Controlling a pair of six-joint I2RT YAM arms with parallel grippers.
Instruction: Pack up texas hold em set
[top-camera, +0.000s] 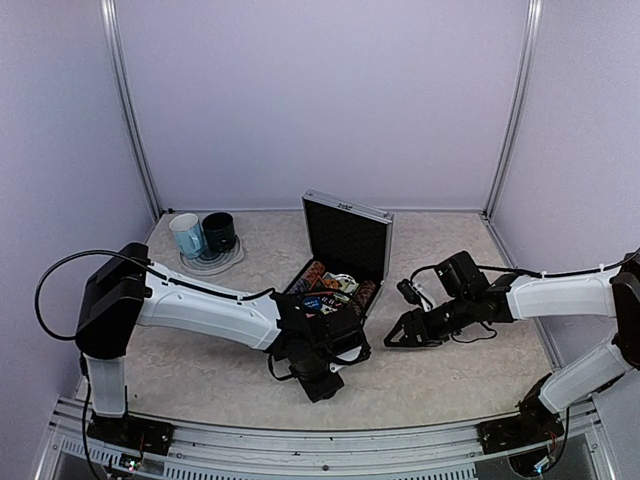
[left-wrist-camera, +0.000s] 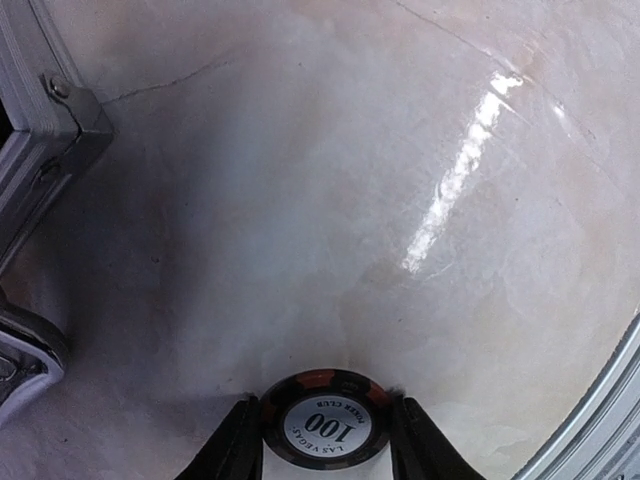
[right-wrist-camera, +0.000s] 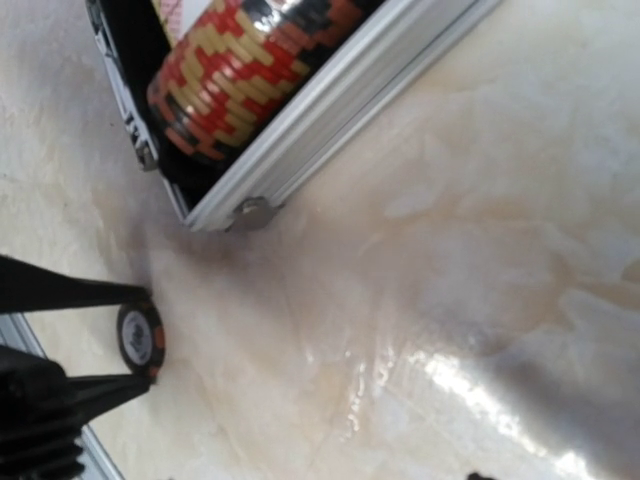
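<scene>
A single poker chip (left-wrist-camera: 328, 425) marked 100 shows at the bottom of the left wrist view. My left gripper is shut on it, a fingertip against each side. The right wrist view also shows this chip edge-held, in front of the case's near corner. The silver case (top-camera: 346, 208) stands with its lid up; chips and other contents (top-camera: 335, 288) lie inside, partly hidden by my left arm. Rows of red, yellow and black chips (right-wrist-camera: 235, 75) fill one side. My right gripper (top-camera: 402, 338) hovers right of the case, open and empty.
A blue mug (top-camera: 187, 236) and a black mug (top-camera: 219, 232) stand on clear saucers (top-camera: 214, 262) at the back left. Bare table (top-camera: 450, 390) lies at the front right. A metal rail (top-camera: 300, 443) borders the front edge.
</scene>
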